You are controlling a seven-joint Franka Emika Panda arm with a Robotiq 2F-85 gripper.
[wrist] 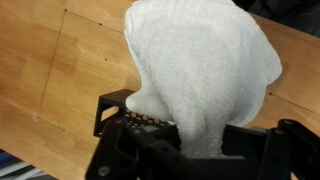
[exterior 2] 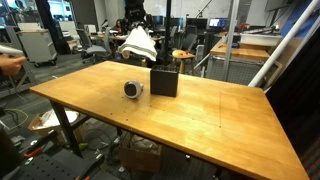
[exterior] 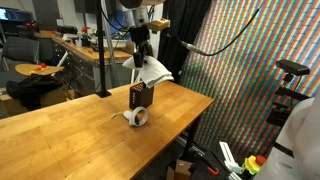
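A white cloth (exterior: 153, 70) hangs from my gripper (exterior: 143, 47), whose fingers are shut on it. In the exterior views the cloth is held above the table, over and close to a black open box (exterior: 142, 96). From the other side, the cloth (exterior 2: 139, 46) hangs left of the box (exterior 2: 164, 82) and higher than its rim. The wrist view shows the cloth (wrist: 195, 65) spread out below the fingers, with part of the dark box (wrist: 112, 108) beneath it. The cloth hides most of the box there.
A white and grey roll-like object (exterior: 137, 117) lies on the wooden table (exterior: 60, 140) beside the box, appearing also as a round item (exterior 2: 132, 90). Much of the tabletop is bare. A small brown box (exterior: 181, 171) is below the table's edge.
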